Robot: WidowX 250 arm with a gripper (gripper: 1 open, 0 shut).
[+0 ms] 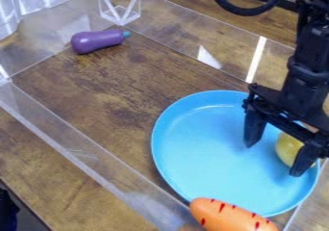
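Observation:
My black gripper [279, 136] is at the right side of the blue plate [206, 153], open, its fingers around a yellow egg-shaped object [290, 148] that is partly hidden behind them. An orange carrot [229, 217] lies at the plate's front edge. A purple eggplant [99, 40] lies at the upper left of the wooden table.
The wooden table [110, 105] is clear left of the plate. Transparent strips or walls run along its left and far sides, and a small white wire-like piece [118, 6] stands at the back.

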